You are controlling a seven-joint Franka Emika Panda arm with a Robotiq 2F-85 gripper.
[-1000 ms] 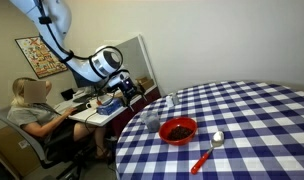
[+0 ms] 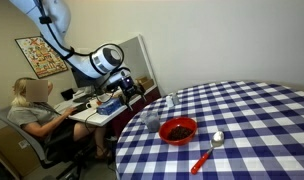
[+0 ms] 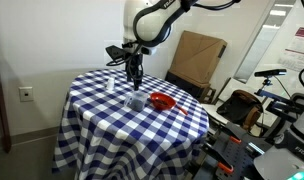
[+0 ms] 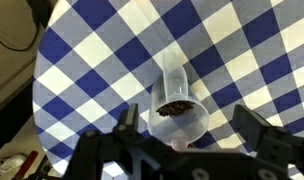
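Note:
A clear cup (image 2: pixel 152 121) stands on the checked tablecloth, left of the red bowl (image 2: pixel 178 130). In the wrist view the cup (image 4: pixel 197 122) is seen from above, with dark bits at its bottom. A pale elongated piece (image 4: pixel 173 72) extends from its far side; whether it is part of the cup is unclear. My gripper is open above the cup, its fingers spread to either side and nothing gripped. Dark contents fill the bottom of the red bowl (image 3: pixel 163 102). A spoon (image 2: pixel 208 150) with a red handle lies right of the bowl.
A small white item (image 2: pixel 172 99) stands farther back, also visible as a white item (image 3: pixel 110 84) in the second exterior view. The right half of the tablecloth (image 2: pixel 267 125) is mostly bare. A person (image 2: pixel 37 118) sits at a desk beyond the table's left edge.

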